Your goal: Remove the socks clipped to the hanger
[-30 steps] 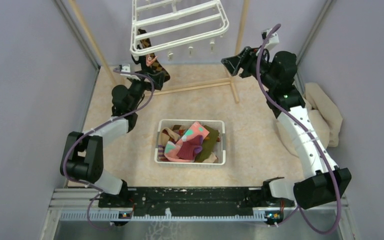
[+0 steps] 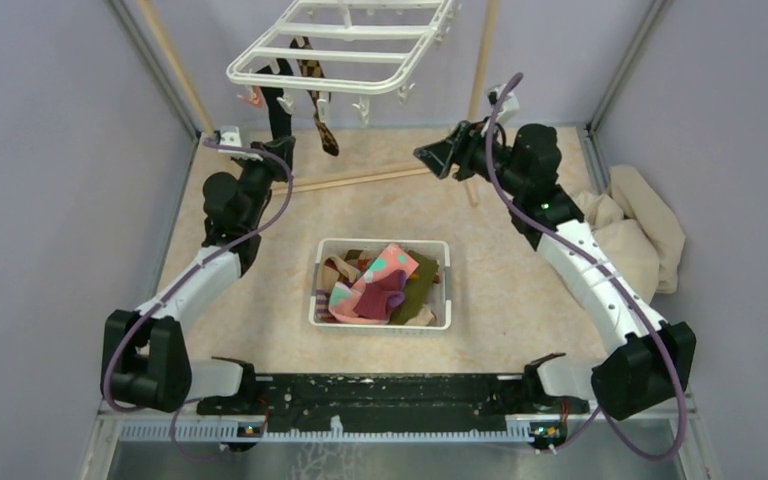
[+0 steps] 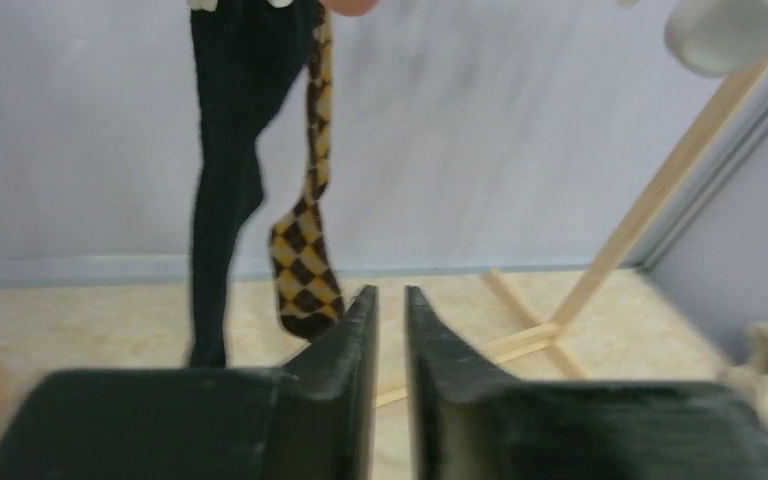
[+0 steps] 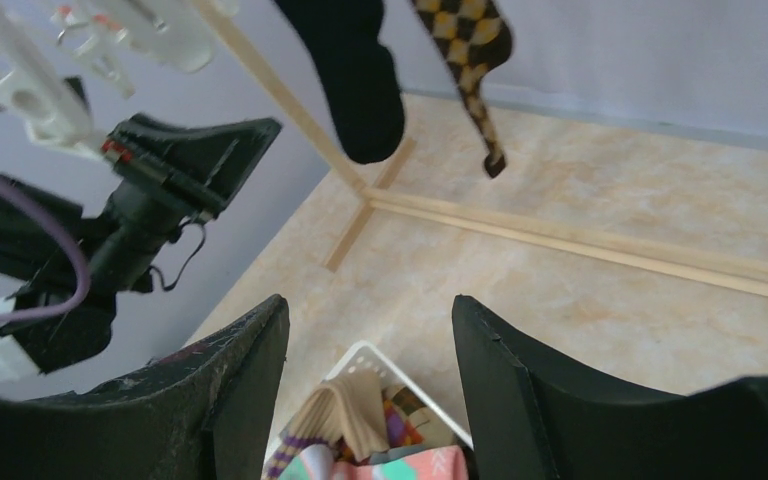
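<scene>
Two socks hang clipped under the white hanger (image 2: 340, 58): a black sock (image 2: 280, 108) (image 3: 222, 180) (image 4: 355, 90) and a brown checkered sock (image 2: 320, 110) (image 3: 305, 270) (image 4: 465, 55). My left gripper (image 2: 282, 150) is below the hanger, just in front of the socks; in its blurred wrist view its fingers look close together, with no sock visibly between them. My right gripper (image 2: 430, 152) is to the right, away from the socks; whether it holds anything is hard to tell, and its fingers show apart in the right wrist view.
A white bin (image 2: 314, 285) of mixed socks stands in the middle front of the table. Beige cushions (image 2: 640, 235) lie at the right. Wooden bars (image 2: 360, 177) stand and lie at the back.
The hanger and socks have swung left and up in the top view, and the socks now hang straighter. Both arms have shifted left; the right one is also lower.
</scene>
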